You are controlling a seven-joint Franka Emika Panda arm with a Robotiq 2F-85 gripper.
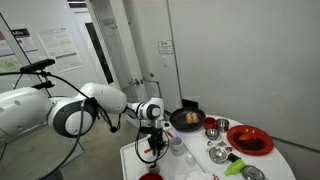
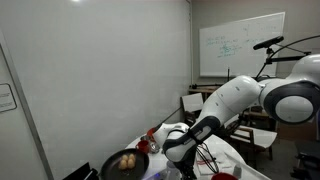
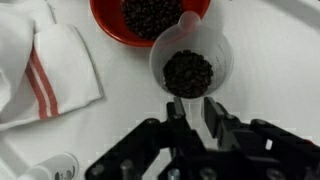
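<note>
A clear cup (image 3: 218,62) with dark beans (image 3: 188,74) in its bottom stands on the white table in the wrist view. Touching or just beside it at the top is a red bowl (image 3: 108,18) holding more dark beans. My gripper is at the cup's near side, its fingers part open with a pale upright part, seemingly the cup's handle, between them. Whether the fingers touch it I cannot tell. In exterior view 1 the gripper (image 1: 157,152) is low over the table's near end, close to the red bowl (image 1: 151,177).
A white towel with a red stripe (image 3: 50,65) and a white container (image 3: 60,167) lie left in the wrist view. Farther along the table are a black pan (image 1: 187,119), a red plate (image 1: 250,139), metal bowls (image 1: 219,155) and a green object (image 1: 235,167).
</note>
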